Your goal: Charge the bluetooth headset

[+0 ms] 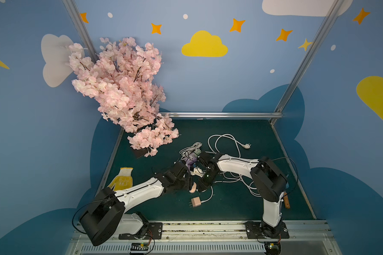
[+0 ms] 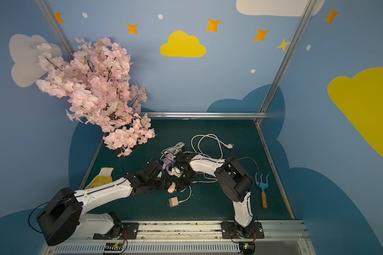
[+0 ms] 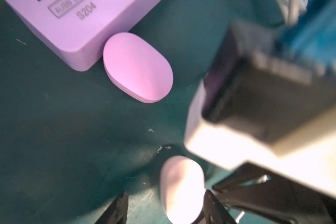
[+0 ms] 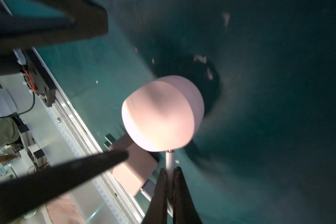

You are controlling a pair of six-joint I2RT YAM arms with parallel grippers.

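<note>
The pale pink headset case, seen also low in the left wrist view (image 3: 181, 186), has a white cable plug at its near end. My right gripper is shut on that white cable plug, the case held out just beyond its tips. My left gripper stands open, its fingers either side of the case. A pink oval piece (image 3: 138, 67) lies against a purple power strip (image 3: 74, 26). A pink charger (image 1: 195, 202) with a white cable lies near the front of the mat.
Coiled white cables (image 1: 225, 138) lie behind the arms. A yellow glove (image 1: 120, 182) is at left, a blossom branch (image 1: 119, 85) at back left, a blue garden fork (image 2: 263, 187) at right. The front-left mat is fairly clear.
</note>
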